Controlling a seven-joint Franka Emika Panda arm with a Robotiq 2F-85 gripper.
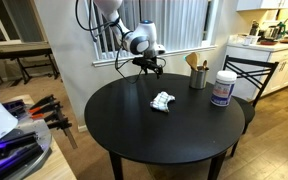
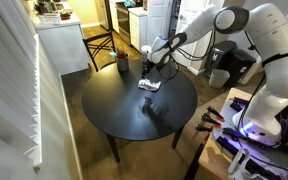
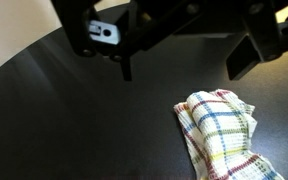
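Observation:
A crumpled checked cloth (image 3: 221,135) lies on the round black table (image 1: 154,133), its pale heap (image 1: 162,101) near the middle in exterior view 1. In the wrist view it fills the lower right, below and apart from my gripper. The fingers stand wide, with only dark tabletop between the fingers. Exterior view 1 has the white end of my arm (image 1: 144,40) at the table's far side, behind the cloth. The cloth's lower edge is cut off in the wrist view.
A grey pot of utensils (image 1: 197,77) and a white tub with a white lid (image 1: 223,88) stand on the right side of the table. A dark chair (image 1: 250,75) is behind them. The tabletop in front of the cloth is bare.

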